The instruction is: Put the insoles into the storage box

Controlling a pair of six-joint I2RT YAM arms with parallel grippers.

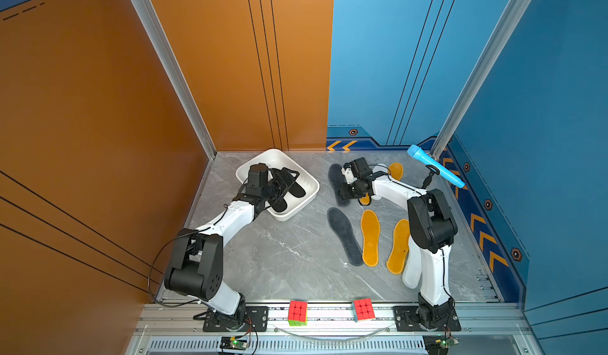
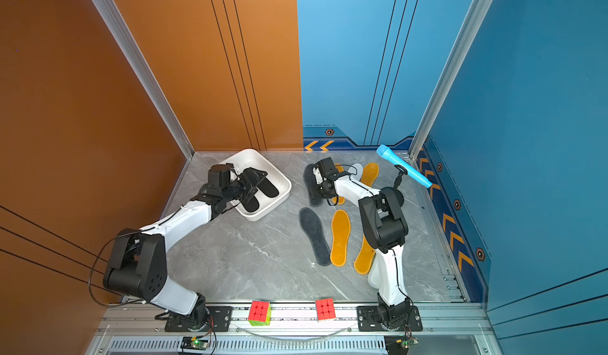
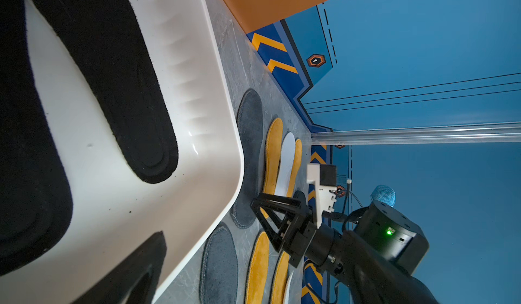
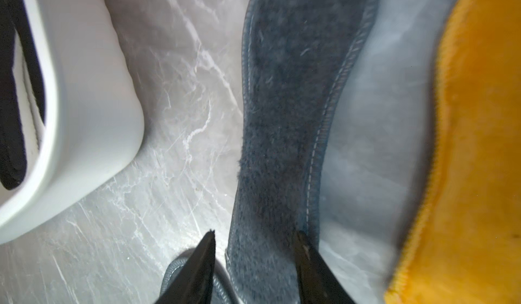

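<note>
The white storage box (image 1: 305, 199) holds black insoles (image 3: 103, 65). My left gripper (image 1: 283, 187) hovers open over it. My right gripper is open low over the back grey insole (image 4: 293, 103), near one end, with no visible grip on it. A second grey insole (image 1: 345, 234), orange insoles (image 1: 370, 237), and a white insole (image 1: 412, 263) lie on the front right. More orange (image 2: 370, 172) and white (image 2: 356, 170) insoles lie behind, partly hidden by my right arm.
Two red-topped cubes (image 1: 297, 310) sit on the front rail. A blue microphone (image 1: 437, 165) stands at the back right. The grey table (image 1: 266, 260) is clear at front left.
</note>
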